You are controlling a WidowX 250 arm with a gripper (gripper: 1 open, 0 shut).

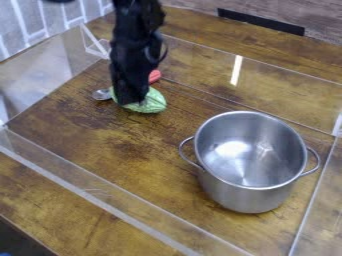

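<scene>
My black gripper [131, 92] is lowered at the upper left of the wooden table, directly over a pale green, bumpy vegetable [147, 105] and partly covering it; whether anything is between the fingers is hidden. A red item [154, 76] lies just behind the vegetable, and a small metal utensil [102, 94] lies to its left. A large steel pot [251, 160] with two handles stands at the right.
Clear low panels border the work area on the wooden table [107, 160]. The front left and middle of the table are bare. A dark object lies at the back edge on the right.
</scene>
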